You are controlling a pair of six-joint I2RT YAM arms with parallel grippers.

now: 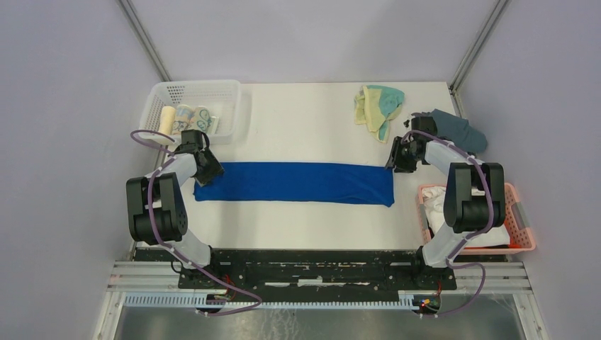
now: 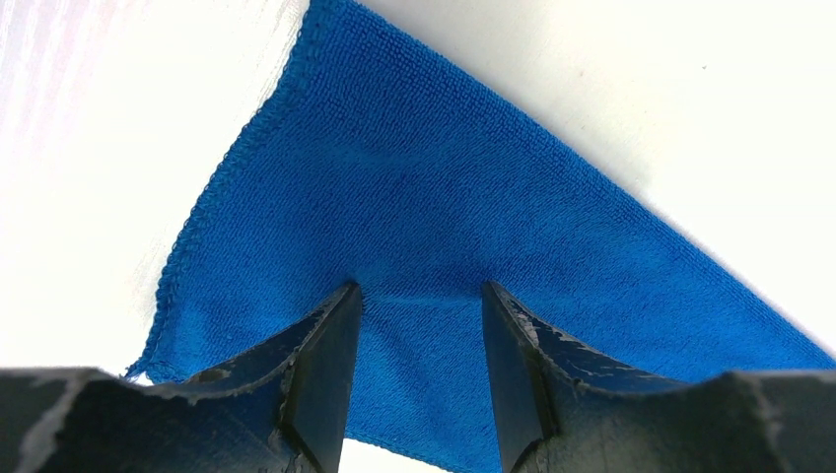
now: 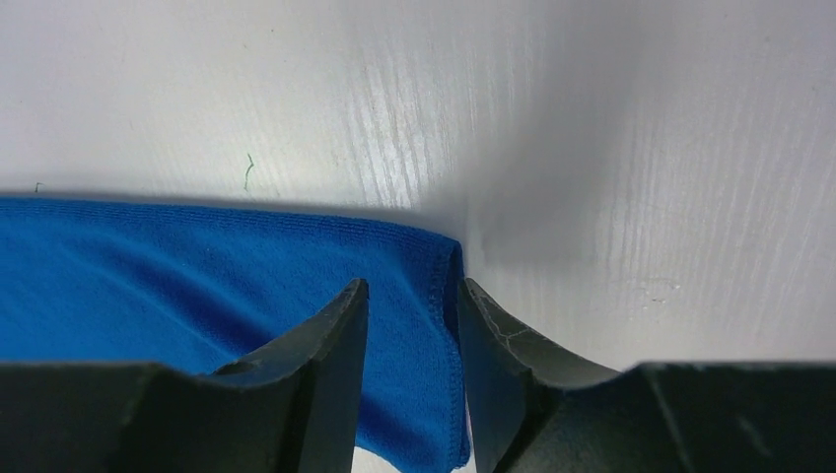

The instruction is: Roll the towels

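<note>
A long blue towel point(image 1: 298, 183) lies flat across the table, slightly creased near its right end. My left gripper is over the towel's left end, partly open, fingertips at the cloth with no clearly gripped fold between them. My right gripper hovers at the towel's upper right corner, open, with the hemmed corner point(image 3: 434, 251) between or just beneath its fingers.
A white basket point(image 1: 227, 95) with rolled towels is at back left. A yellow-teal towel point(image 1: 383, 103) and a grey-blue towel point(image 1: 457, 127) lie at back right. A pink basket point(image 1: 521, 241) with white cloth is at front right. The table's middle back is clear.
</note>
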